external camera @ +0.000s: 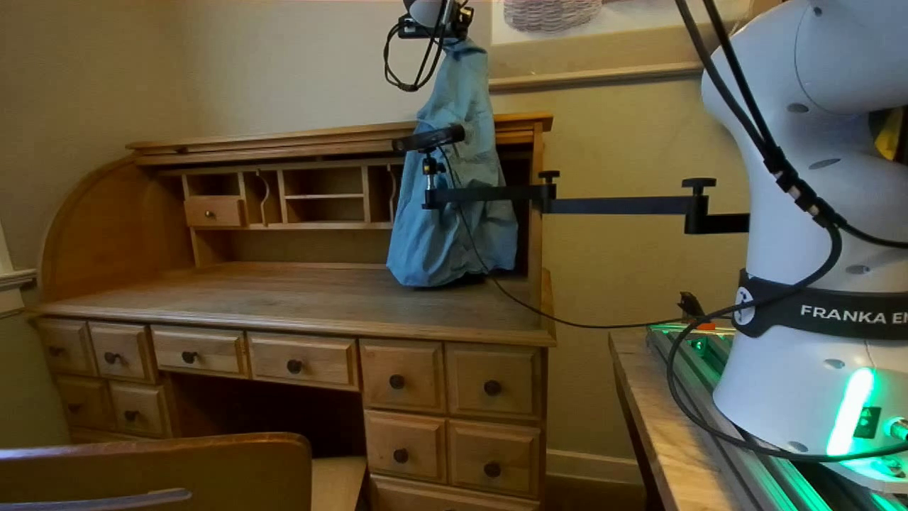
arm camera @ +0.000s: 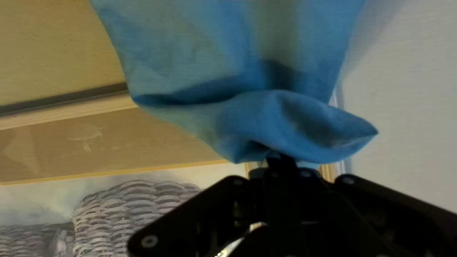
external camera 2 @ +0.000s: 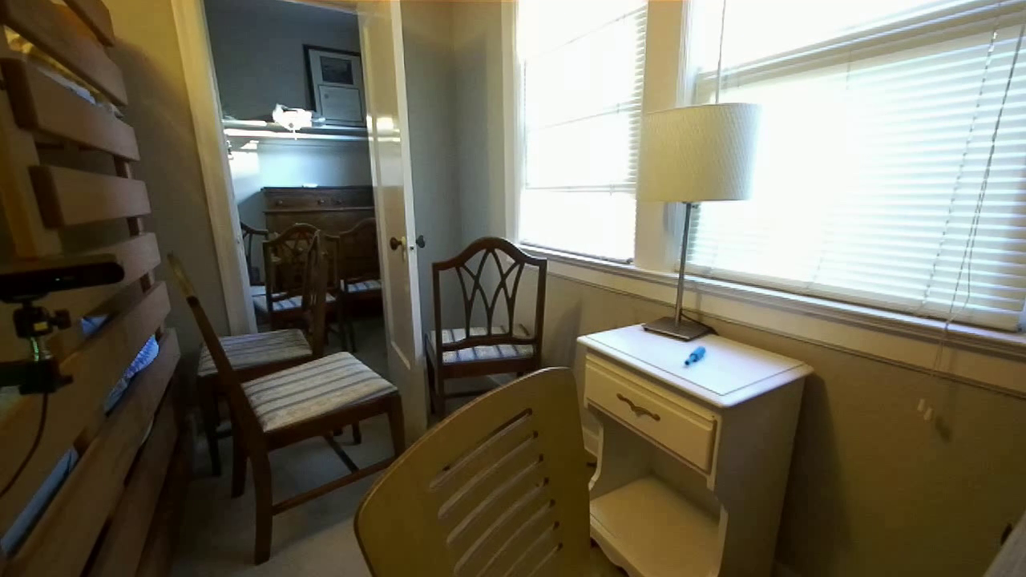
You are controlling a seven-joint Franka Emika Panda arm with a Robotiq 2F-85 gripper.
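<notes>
A large blue cloth [external camera: 460, 204] hangs from my gripper [external camera: 464, 38], high over the right side of the desk. Its lower hem comes down close to the desk top, in front of a black thing [external camera: 470, 278] that is mostly covered. Up close in the wrist view, a fold of the same cloth [arm camera: 265, 120] runs into the fingertips of my gripper, which are shut on it. The cloth's far side is hidden.
The wooden roll-top desk [external camera: 255, 285] has a bare top on the left. A camera [external camera: 428, 138] on a black bar [external camera: 621, 205] stands in front of the cloth, its cable trailing right. A chair back [external camera: 162, 468] is at the lower left.
</notes>
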